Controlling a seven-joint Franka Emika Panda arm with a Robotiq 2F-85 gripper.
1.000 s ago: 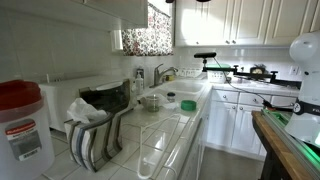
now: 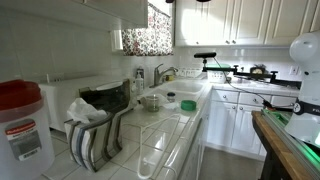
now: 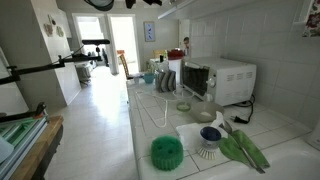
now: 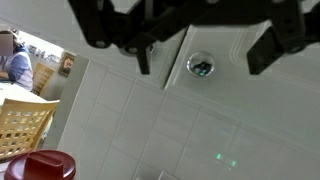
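In the wrist view my gripper is open, its two dark fingers [image 4: 138,50] far apart. Between them in the picture appears a round shiny knob [image 4: 200,65] on a pale cabinet door [image 4: 235,85]; nothing is held. Contact with the knob does not show. On the white counter [image 3: 145,120] are a green round sponge [image 3: 167,153], a brush [image 3: 209,140] and green leaf-like items [image 3: 243,150]. A striped rack [image 2: 96,140] stands farther along, near a red-lidded container [image 2: 22,125].
A white toaster oven [image 3: 228,80] sits against the tiled wall. A small glass jar and a bowl stand near the sink [image 2: 182,86]. White upper cabinets [image 2: 100,8] overhang the counter. A wooden table edge [image 2: 280,148] lies across the aisle.
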